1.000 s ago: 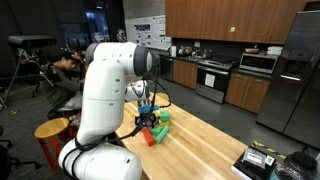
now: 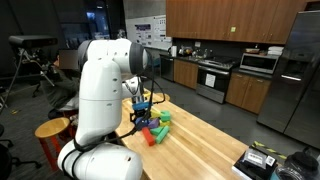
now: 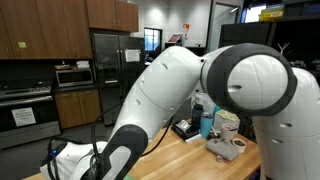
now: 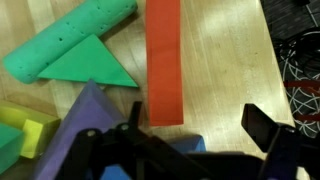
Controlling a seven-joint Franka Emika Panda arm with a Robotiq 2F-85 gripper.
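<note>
A long red block (image 4: 164, 65) lies on the wooden table in the wrist view, its near end just ahead of the gap between my fingers. My gripper is open above the blocks, with nothing held. Left of the red block are a green cylinder (image 4: 75, 40) and a flat green triangle (image 4: 92, 64). A purple wedge (image 4: 85, 128) reaches under the left finger (image 4: 118, 142); a blue block (image 4: 190, 145) shows below the red one. In exterior view 1, the gripper (image 2: 140, 100) hangs over the colored blocks, its fingertips small there.
A yellow block (image 4: 32, 125) sits at the wrist view's left edge. Dark floor with cables on it borders the right. Several items, including a teal bottle (image 3: 207, 125), stand farther along the table. The table's middle (image 2: 200, 150) is clear.
Over the last second, my arm and gripper have shifted somewhat left in exterior view 1. The blocks show no clear movement.
</note>
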